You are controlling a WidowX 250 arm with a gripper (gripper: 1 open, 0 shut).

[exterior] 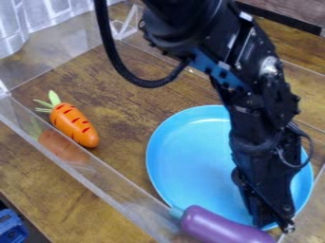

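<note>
My black gripper (264,190) hangs over the right half of a blue plate (184,157), its tip low near the plate's lower right edge; whether anything is between the fingers is hidden by the gripper's body. A purple eggplant-like toy (222,228) lies at the bottom edge, below the plate. An orange toy carrot (74,123) with green leaves lies on the wooden surface at the left, apart from the plate.
Clear plastic walls run along the left and lower left of the wooden surface (127,104). A blue object (9,228) sits at the bottom left corner. The wood between carrot and plate is clear.
</note>
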